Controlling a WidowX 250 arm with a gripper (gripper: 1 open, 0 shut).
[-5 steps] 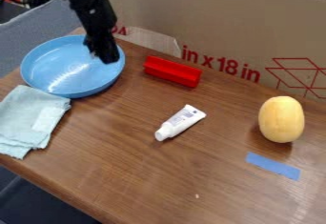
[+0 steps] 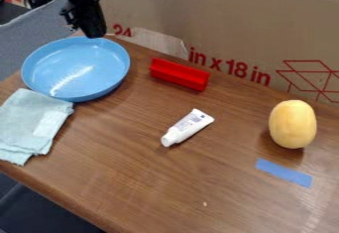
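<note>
My gripper (image 2: 90,29) is at the top left, over the back edge of the blue plate (image 2: 73,68), small and dark with its fingers pointing down; nothing shows held in it, and it looks shut. The plate lies empty at the left of the wooden table. A pale folded cloth (image 2: 30,125) lies in front of it. A red block with a groove along its top lies right of the plate. A white tube (image 2: 187,128) lies mid-table. A yellow potato-like object (image 2: 291,125) rests at the right.
A cardboard box wall (image 2: 239,24) stands along the back. A blue tape strip (image 2: 283,173) is on the table (image 2: 146,187) at the right. The front middle of the table is clear.
My gripper has moved up and to the left, away from over the plate's right part toward its back edge. The objects on the table have not visibly moved.
</note>
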